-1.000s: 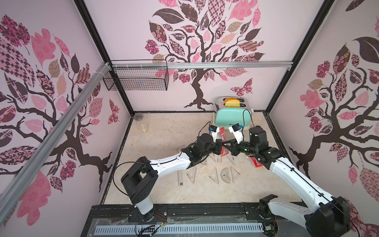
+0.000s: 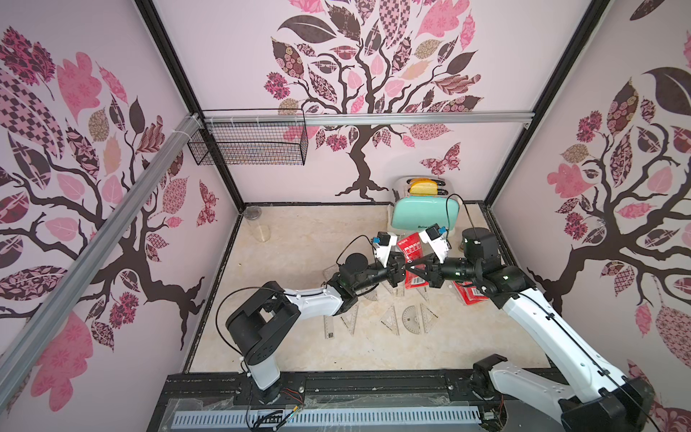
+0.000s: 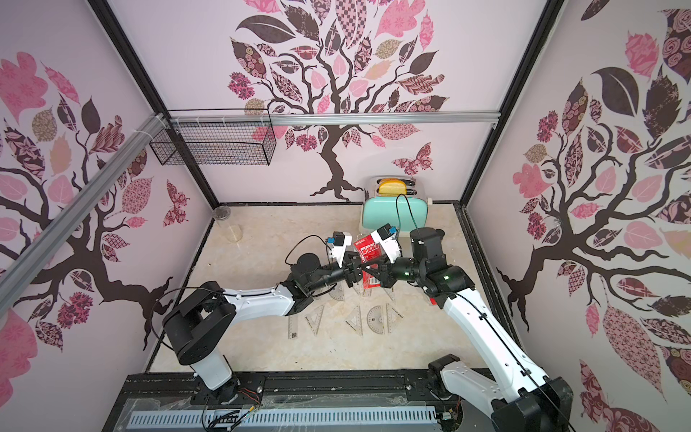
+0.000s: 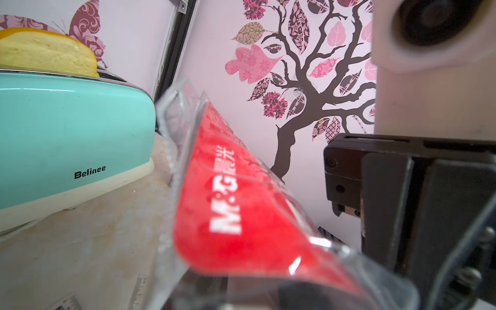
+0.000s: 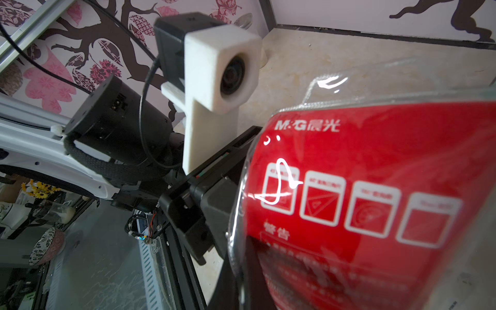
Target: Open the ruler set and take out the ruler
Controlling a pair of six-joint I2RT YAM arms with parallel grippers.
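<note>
A red M&G ruler-set pouch in clear plastic hangs upright between my grippers over the table, its edge large in the left wrist view (image 4: pixel 217 217). My left gripper (image 2: pixel 396 268) is at the pouch's left side; the pouch hides its fingertips. My right gripper (image 2: pixel 417 268) meets it from the right, shut, holding the pouch as far as the top views show. Clear rulers, triangles and protractors (image 2: pixel 411 319) lie flat on the table below.
A mint toaster (image 2: pixel 423 212) stands at the back right, another red pouch (image 2: pixel 468 295) lies under the right arm, a clear container (image 2: pixel 257 224) sits back left. The table's left part (image 2: pixel 273 237) is largely clear.
Both grippers and the pouch have moved slightly down and toward the front, and the pouch's red face shows more in the top left view.
</note>
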